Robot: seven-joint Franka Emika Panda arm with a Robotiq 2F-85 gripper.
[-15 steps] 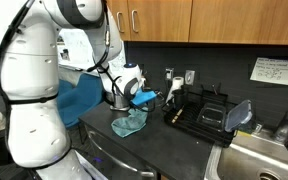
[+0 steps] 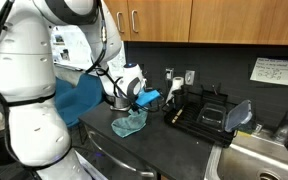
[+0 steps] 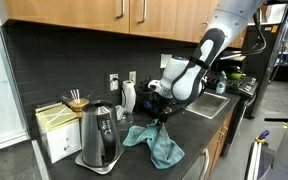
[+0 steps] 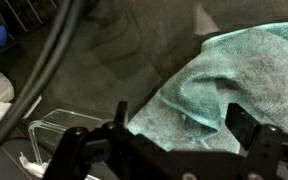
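Note:
A crumpled teal cloth (image 2: 130,122) lies on the dark counter; from the other side, all of this cloth (image 3: 166,148) lies short of the counter's front edge. My gripper (image 2: 146,102) is just above the cloth, pointing down. In the wrist view, the cloth (image 4: 194,100) spreads beneath and between the fingers of my gripper, which stand wide apart. Nothing is held between them. Whether the fingertips touch the fabric cannot be told.
A black dish rack (image 2: 199,118) stands by the sink (image 2: 246,160). A kettle (image 3: 101,135) and a white box with a yellowish top occupy the other end. A clear container (image 4: 64,124) is near the gripper. Bare counter (image 2: 174,150) lies in front of the rack.

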